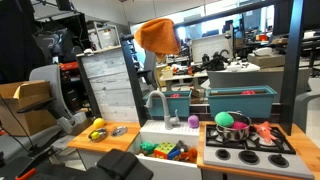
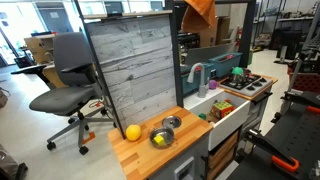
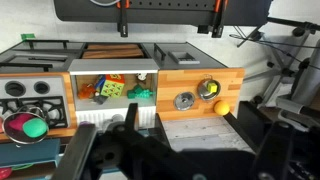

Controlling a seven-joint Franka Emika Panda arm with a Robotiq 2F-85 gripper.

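My gripper hangs high above the kitchen set in the wrist view, its dark fingers wide apart with nothing between them. Below lies the white sink with several coloured toys and a green item inside. On the wooden counter are a yellow ball, a metal bowl with something yellow in it, and an empty-looking metal dish. A metal pot on the stove holds a green ball and something pink.
An orange cloth drapes over the upper frame. A grey faucet rises behind the sink, with a purple item beside it. An orange-red item rests on the stove. An office chair stands beyond the set.
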